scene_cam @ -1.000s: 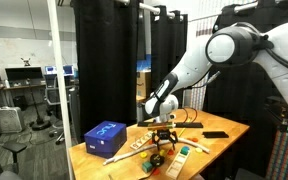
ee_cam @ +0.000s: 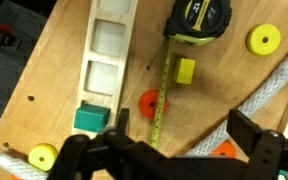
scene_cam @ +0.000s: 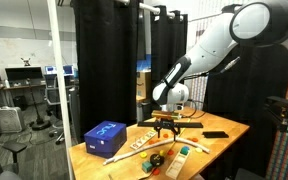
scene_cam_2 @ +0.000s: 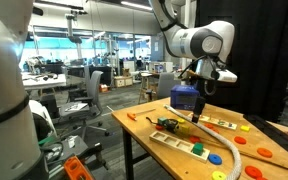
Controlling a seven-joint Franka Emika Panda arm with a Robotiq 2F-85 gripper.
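My gripper is open above the table, its black fingers wide apart with nothing held between them. In the wrist view, the pulled-out tape of a black and yellow tape measure (ee_cam: 201, 16) runs down between the fingers. A red disc (ee_cam: 149, 103) lies against the tape's left side, and a small yellow block (ee_cam: 185, 71) sits to its right. Left of these is a pale wooden tray (ee_cam: 109, 38) with square compartments; a green block (ee_cam: 91, 118) occupies its lower end. Exterior view 1 shows the gripper (scene_cam: 167, 131) over the middle of the table.
A blue box (scene_cam: 106, 138) stands at the table's left in exterior view 1. A grey braided rope (ee_cam: 272, 84) crosses the right of the wrist view. Yellow discs (ee_cam: 264, 40) and other small pieces are scattered about. Black flat pieces (scene_cam: 215, 134) lie farther right.
The arm has risen and shifted slightly right in exterior view 1, lifting the gripper farther off the table. The objects on the table look unmoved.
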